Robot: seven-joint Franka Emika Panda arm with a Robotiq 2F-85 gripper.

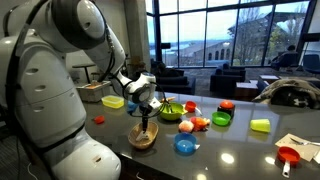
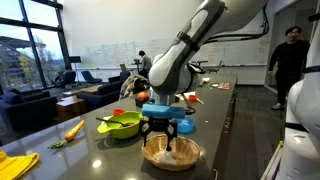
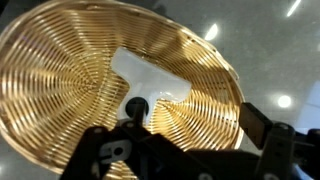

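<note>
A round woven basket [image 3: 75, 75] fills much of the wrist view, and a white object [image 3: 150, 78] lies inside it. A dark round spot shows near this object's lower end; I cannot tell what the object is. My gripper stands open over the basket, its fingers wide apart with nothing between them. One finger [image 3: 262, 128] reaches past the basket's rim on the right in this view. In exterior view 2 the gripper [image 2: 158, 131] hangs above the basket [image 2: 190, 157], with the white object [image 2: 168, 157] below it.
A blue bowl [image 1: 185, 144] sits beside the basket. Behind are a green bowl [image 1: 172, 111] and several small colourful things. A red ladle [image 1: 288, 157] lies at the right. In exterior view 2, a yellow cloth [image 2: 17, 164] lies left of the basket, with bare table between.
</note>
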